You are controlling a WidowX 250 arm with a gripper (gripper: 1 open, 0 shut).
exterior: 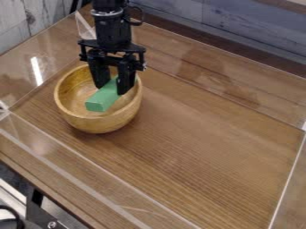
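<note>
My black gripper [113,73] reaches down from the top of the camera view into a yellow wooden bowl [81,114] on the left half of the table. It is shut on a green block [104,99], held at its upper end inside the bowl. The block lies slanted, its lower end towards the front left of the bowl. Whether it touches the bowl's floor I cannot tell.
The wooden table [203,152] is clear to the right and in front of the bowl. Grey walls [227,22] stand behind it and at the left. Dark cables lie at the lower left corner.
</note>
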